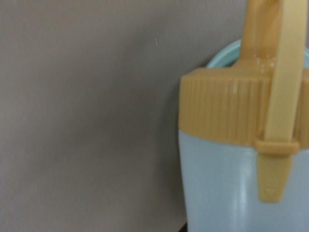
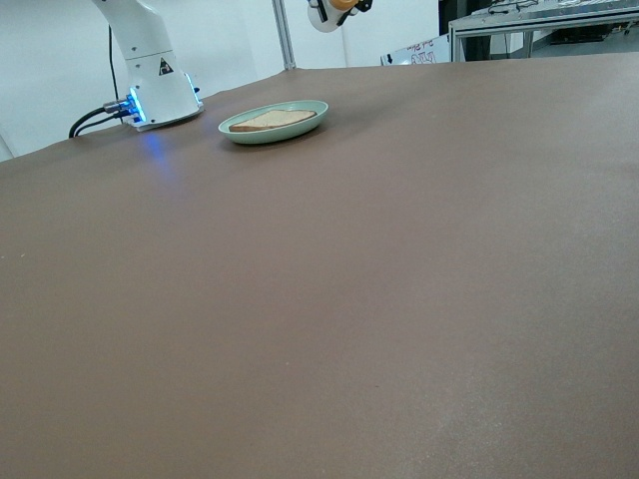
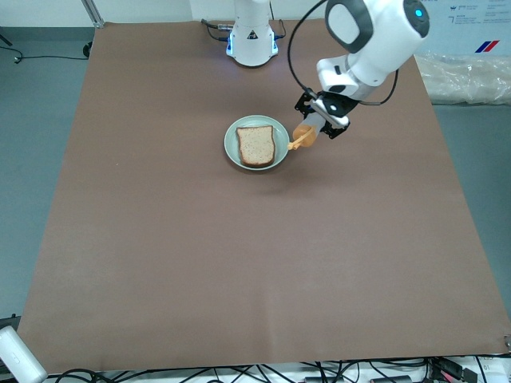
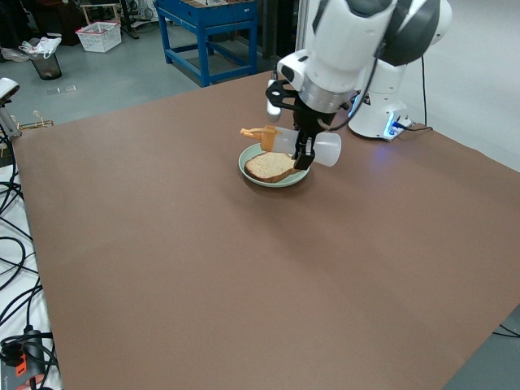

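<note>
A slice of bread (image 3: pixel 255 146) lies on a pale green plate (image 3: pixel 233 153) in the upper middle of the table. My gripper (image 4: pixel 302 140) is shut on a squeeze bottle (image 4: pixel 325 148) with an orange cap, held tilted onto its side above the plate's right part in the camera left view, spout toward the bread. In the wrist view the bottle (image 1: pixel 241 188) fills the right side and hides most of the plate (image 1: pixel 224 55). The top view shows the bread (image 2: pixel 270 119) and only the bottom of the arm's head.
The brown table (image 3: pixel 263 263) is bare apart from the plate and the arm's base (image 3: pixel 251 40). Cables and hardware run along the table's near edge in the camera left view.
</note>
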